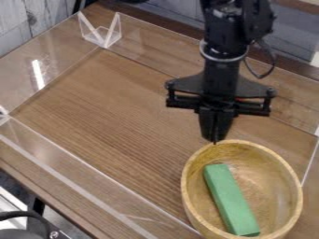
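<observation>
My black gripper hangs over the centre-right of the wooden table, just above and behind a tan bowl; it is shut, with nothing seen between its fingers. A green block lies inside the bowl. The area directly behind the gripper is hidden by it.
The bare wooden table gives free room on the left and centre. A clear V-shaped plastic piece stands at the back left. The table's back edge runs behind the arm.
</observation>
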